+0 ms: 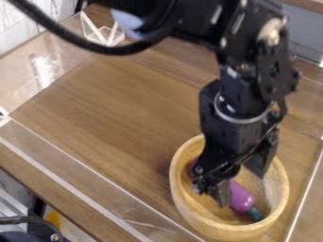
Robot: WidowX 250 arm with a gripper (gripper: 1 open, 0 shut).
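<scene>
My black gripper (233, 172) reaches down from the top into a round wooden bowl (186, 206) at the lower right, its open fingers low inside the bowl. A purple object with a teal tip (244, 201) lies in the bowl beneath and between the fingers, partly hidden by them.
The wooden table (101, 123) is bare to the left of the bowl. A small clear plastic stand (104, 28) stands at the back left. Clear strips run along the table's edges.
</scene>
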